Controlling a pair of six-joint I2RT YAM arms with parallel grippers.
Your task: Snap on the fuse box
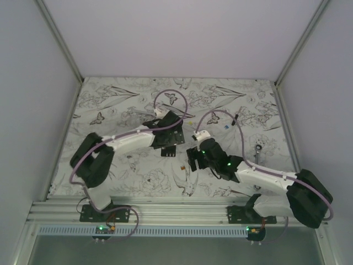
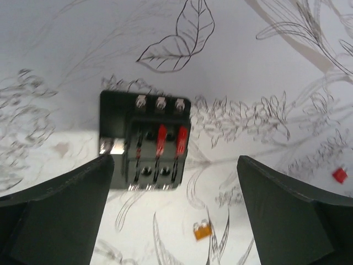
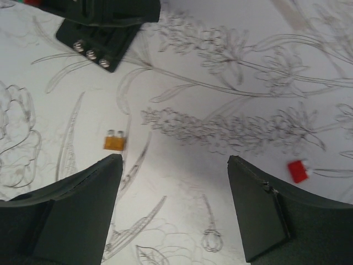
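Observation:
The black fuse box (image 2: 144, 139) lies on the patterned table directly below my open left gripper (image 1: 172, 140), which partly covers it in the top view (image 1: 168, 152). It shows metal screw terminals and red parts. In the right wrist view it (image 3: 95, 41) is at the upper left, partly behind the left gripper's black body. My right gripper (image 1: 195, 159) stands a little right of the box, above the table, with its fingers apart and nothing seen between them.
A small orange connector (image 3: 114, 142) lies below the box, and a small red part (image 3: 298, 170) to the right. A dark tool (image 1: 236, 117) and other small items lie at the table's right side.

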